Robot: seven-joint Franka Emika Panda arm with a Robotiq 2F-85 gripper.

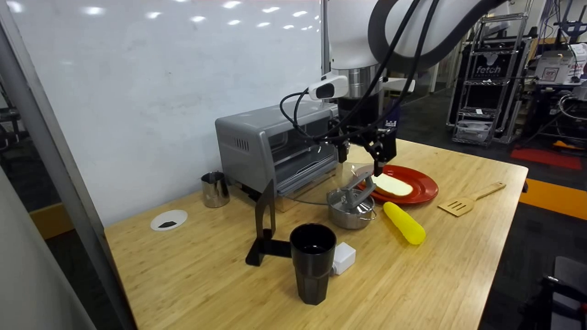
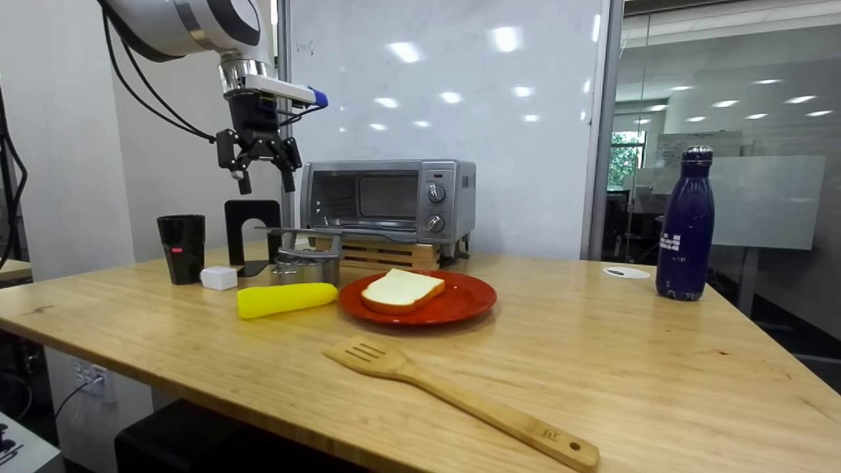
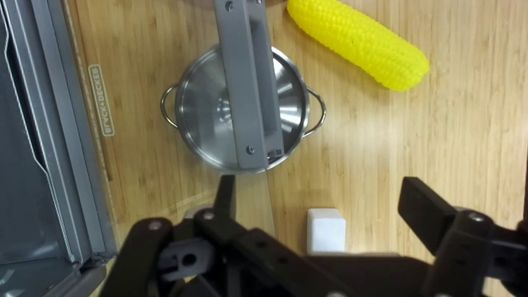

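Note:
The grey toaster oven [image 1: 242,137] stands against the whiteboard with its glass door lowered. The door's grey handle [image 3: 242,89] lies across the top of the lidded steel pot [image 3: 203,109], hiding part of the lid. Above the table, to the left of the oven in exterior view 2, hangs my gripper [image 2: 266,184]. Its fingers are wide apart with nothing between them. In the wrist view the gripper is off the near end of the handle, touching neither handle nor pot.
Close to the pot are yellow corn [image 1: 405,222], a red plate [image 1: 426,189] with bread [image 1: 391,186], and a white block [image 3: 326,230]. A black cup [image 1: 312,264] and black stand [image 1: 264,220] are nearby. A wooden spatula [image 2: 465,402] lies on open table.

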